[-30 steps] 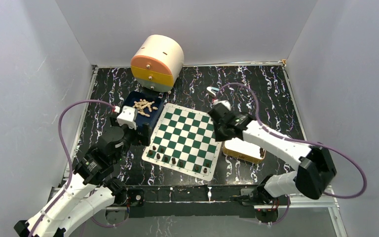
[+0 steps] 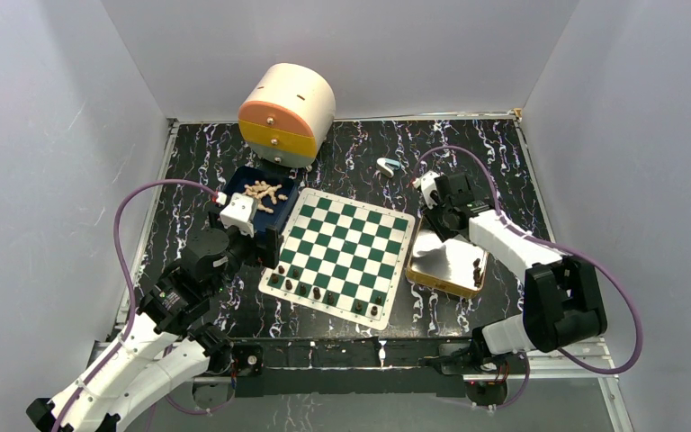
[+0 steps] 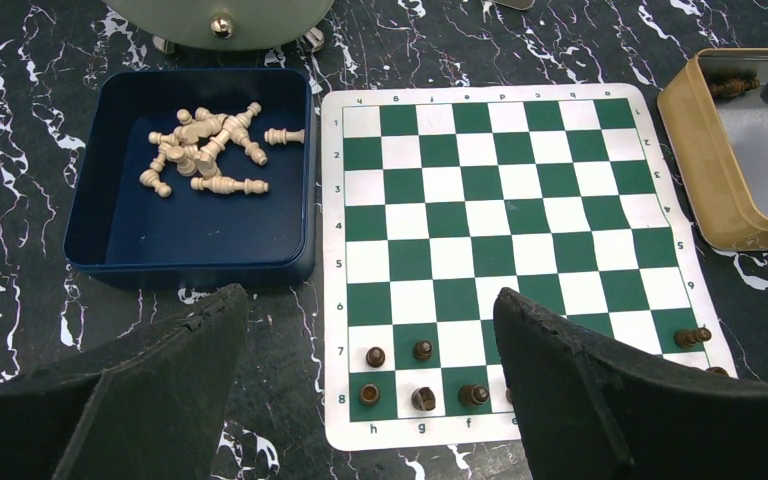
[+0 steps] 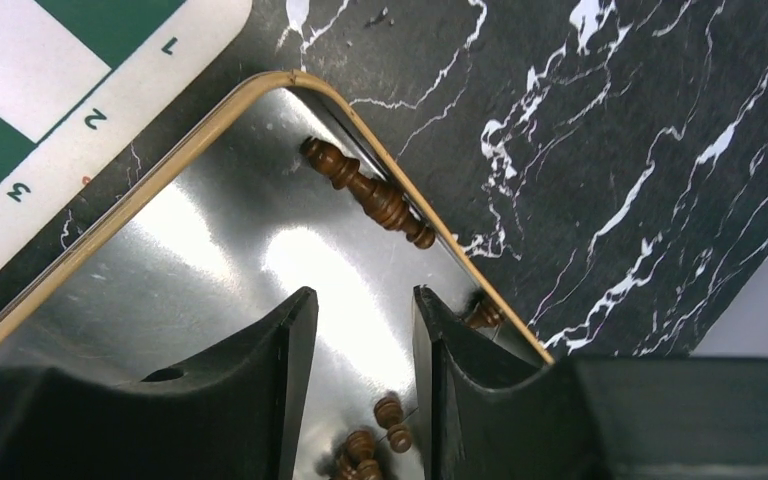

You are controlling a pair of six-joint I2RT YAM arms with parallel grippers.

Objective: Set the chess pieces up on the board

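The green-and-white chessboard (image 2: 357, 216) lies mid-table. Several dark pieces stand along its near edge, among them a dark piece (image 3: 474, 395) on row 8; another dark piece (image 3: 692, 337) stands near the right corner. Light pieces (image 3: 222, 186) lie heaped in the blue tray (image 3: 190, 272). Over the board's left side, my left gripper is open and empty. My right gripper hangs open above the tan box (image 2: 441, 286), nothing between its fingers. In the right wrist view, a long brown piece (image 4: 370, 193) lies along the box wall, and smaller brown pieces (image 4: 393, 422) lie nearer the gripper.
A rounded drawer cabinet (image 2: 286, 112) stands at the back left. A small white-and-teal object (image 2: 387, 166) lies behind the board. Bare marbled table (image 2: 373, 148) shows at the back, and grey walls close in the sides.
My right arm has swung right, from over the board's right edge to above the tan box. The left arm has barely shifted, and the pieces on the board look unchanged.
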